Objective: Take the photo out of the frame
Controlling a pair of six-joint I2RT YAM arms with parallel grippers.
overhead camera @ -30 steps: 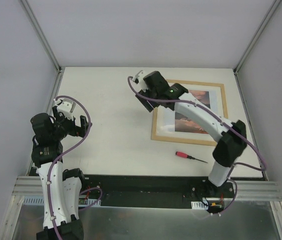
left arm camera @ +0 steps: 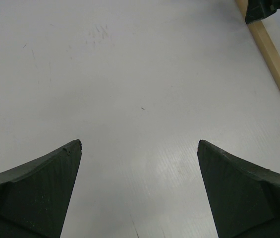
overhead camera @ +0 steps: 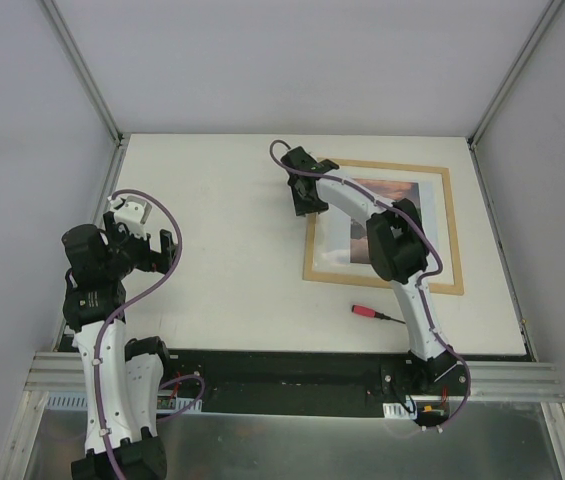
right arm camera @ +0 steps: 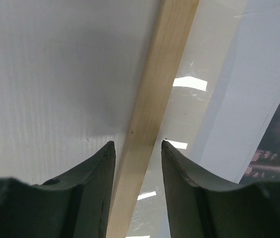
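The wooden frame (overhead camera: 308, 250) lies flat at the right of the table, its left bar (right arm camera: 152, 94) running between the fingers of my right gripper in the right wrist view. That gripper is part open, one finger on each side of the bar; whether either touches it I cannot tell. Inside the frame, the photo (overhead camera: 402, 190) of a reddish sky sits within a pale border, partly covered by my right arm. Far to the left, my left gripper stands open over bare table, nothing between its fingers.
A screwdriver with a red handle (overhead camera: 364, 311) lies in front of the frame. Glare marks show on the clear surface (right arm camera: 189, 83) beside the bar. The table's middle and left (overhead camera: 232, 240) are clear.
My right arm has swung in over the frame, hiding more of the photo. Its gripper has turned and shifted slightly right, onto the left bar. The left arm stays put.
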